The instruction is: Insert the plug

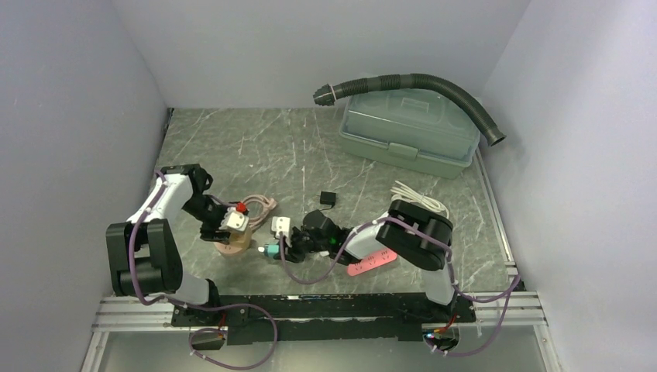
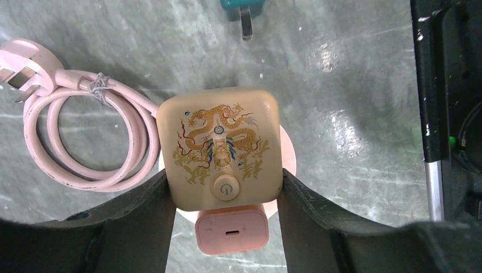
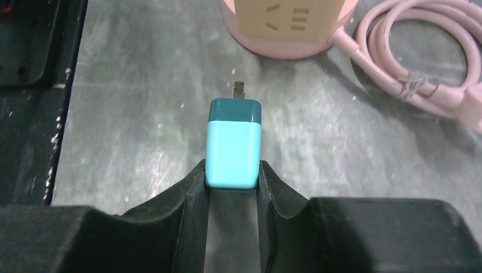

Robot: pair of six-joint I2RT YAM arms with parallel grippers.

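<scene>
A teal plug (image 3: 233, 151) sits between the fingertips of my right gripper, which is shut on it. Its metal prong (image 3: 239, 90) points at the socket block, with a clear gap of table between. The tan socket block (image 2: 221, 151), printed with a dragon, stands on a round pink base (image 2: 289, 153). My left gripper has one finger at each side of this block and is part open, still moving. Slots show on the block's side (image 3: 284, 21) facing the plug. From above, plug (image 1: 271, 250) and block (image 1: 239, 240) are close but apart.
The block's pink cable (image 2: 136, 125) lies coiled beside it, ending in its own plug. A coral power strip (image 1: 373, 262) lies under the right forearm. Further back are a black adapter (image 1: 328, 198), a white cable (image 1: 418, 199) and a green box (image 1: 411, 132).
</scene>
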